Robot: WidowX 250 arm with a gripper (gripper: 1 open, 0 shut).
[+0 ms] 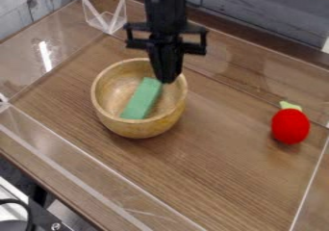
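A wooden bowl (164, 121) sits left of centre on the wooden table, holding a green rectangular block (141, 100) that lies flat inside it. The black gripper (164, 62) hangs above the back of the bowl, its fingers pointing down, with no object visible in its grasp; whether it is open or shut is hard to see, though the fingers look apart from the block.
A red tomato-like object (291, 127) with a green top lies at the right. The table (218, 177) is otherwise clear in front and to the right of the bowl. Cables lie at the lower left edge.
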